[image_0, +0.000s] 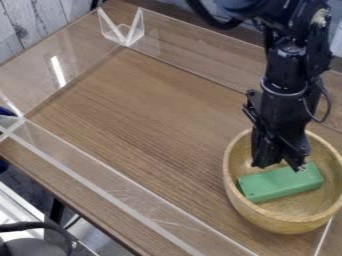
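My black gripper (277, 150) hangs at the right, its tip low over a wooden bowl (267, 210). A green block (278, 184) lies in the bowl, just below the gripper's tip. The gripper looks shut, and I see nothing held between its fingers, though the dark tip is hard to make out.
The wooden table (134, 120) is clear across the middle and left. A small clear object (122, 27) is at the back left. A black cable or part lies at the lower left edge.
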